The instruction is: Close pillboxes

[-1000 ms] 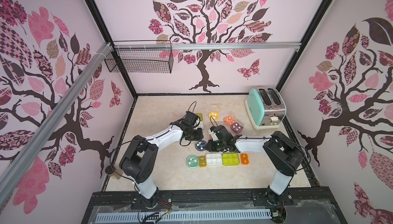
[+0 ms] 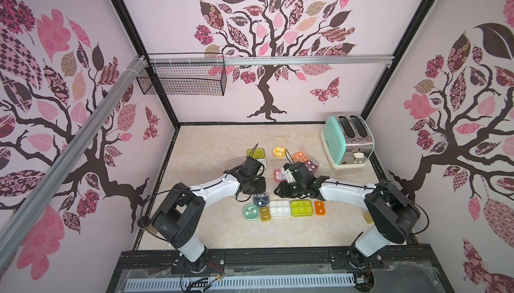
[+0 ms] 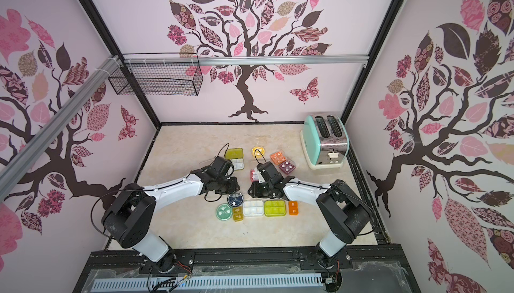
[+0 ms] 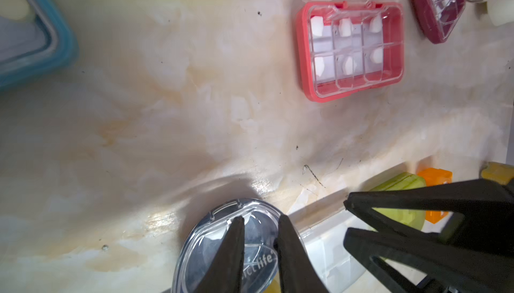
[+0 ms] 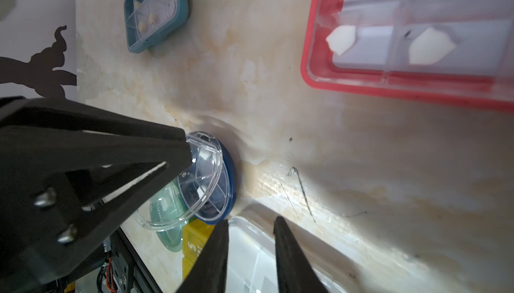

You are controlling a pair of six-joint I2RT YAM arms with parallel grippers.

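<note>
A dark blue round pillbox (image 2: 261, 199) stands on the table, its clear lid (image 5: 200, 215) tilted up from the base. At that lid, my left gripper is shut, the clear rim between its fingertips. Just right of it, my right gripper is part open and empty, with bare table and a white pillbox below. Farther back, a red pillbox (image 4: 350, 52) has its lid raised and white pills in its compartments. A blue box (image 5: 158, 11) with pills lies farther left. An olive-green pillbox (image 3: 234, 153) at the back is open.
Along the front stand a round green box (image 2: 251, 211), a yellow one (image 2: 265, 213), a white one (image 2: 280, 208), a lime one (image 2: 302, 208) and an orange one (image 2: 319, 207). Orange (image 3: 278, 157) and purple (image 3: 287, 166) boxes sit behind. A toaster (image 2: 348, 140) occupies the back right.
The dark blue pillbox has shifted toward the front, close to the row there. My left gripper came forward with it, while my right gripper shifted slightly to the right.
</note>
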